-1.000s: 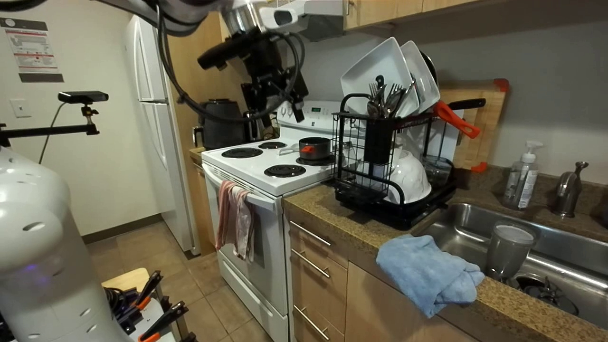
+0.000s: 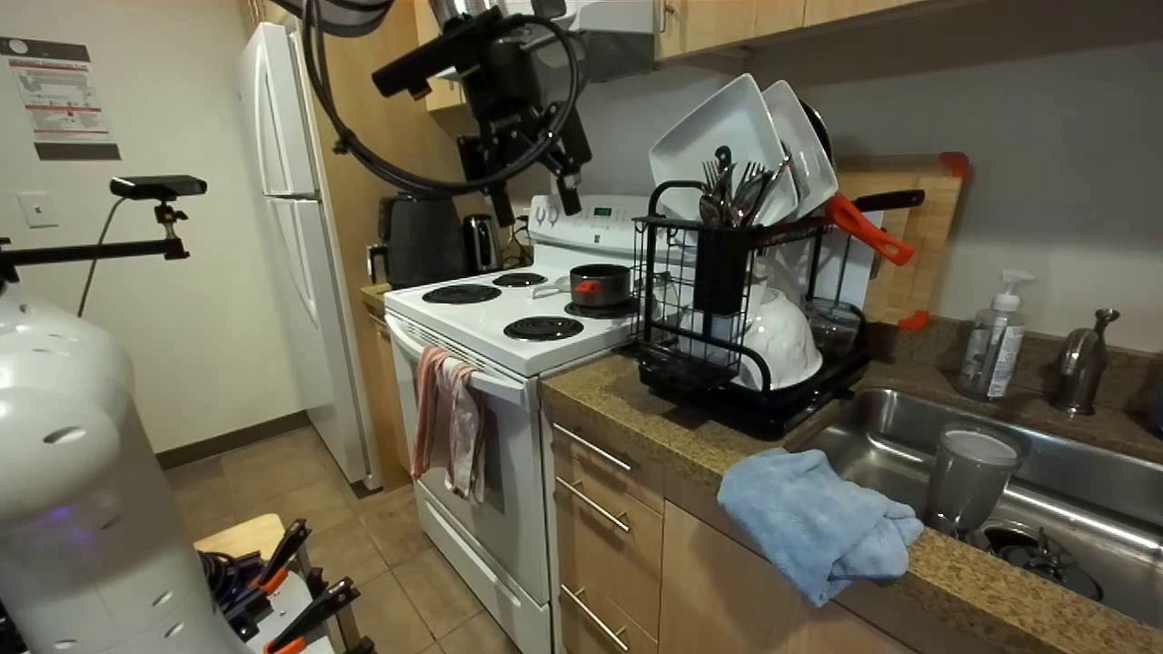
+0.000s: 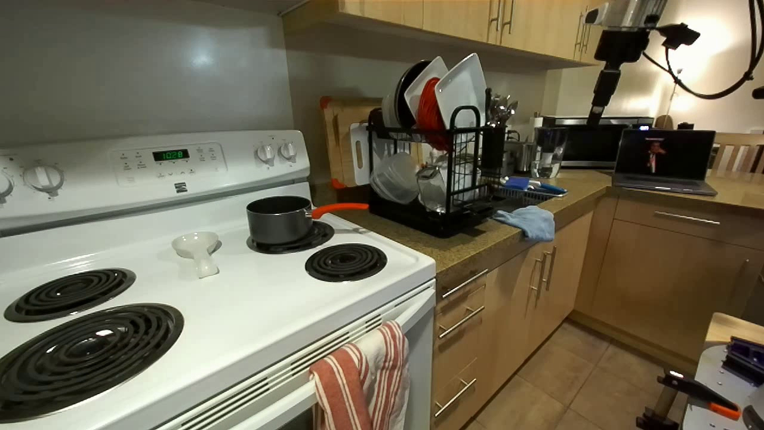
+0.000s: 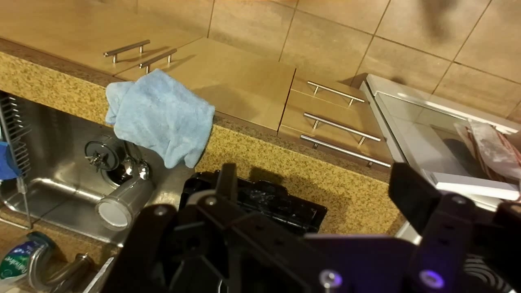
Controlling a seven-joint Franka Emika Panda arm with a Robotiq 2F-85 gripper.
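My gripper (image 2: 536, 205) hangs in the air, level with the top of the dish rack and well above the counter. In the wrist view the gripper is open, its two fingers wide apart with nothing held between them. A folded light-blue cloth (image 4: 161, 117) drapes over the counter's front edge by the sink, apart from the fingers. On the stove's back right burner sits a dark pot (image 3: 279, 220) with a red handle. A white spoon rest (image 3: 196, 247) lies between the burners.
The black dish rack (image 2: 698, 376) holds plates, bowls and upright cutlery. A clear cup (image 2: 970, 474) stands in the steel sink (image 2: 894, 420). A striped towel (image 2: 447, 420) hangs from the oven handle. Bare counter (image 4: 273, 158) shows beside the rack.
My arm and gripper have risen slightly in exterior view 1. The cloth, pot and dishes stay where they were.
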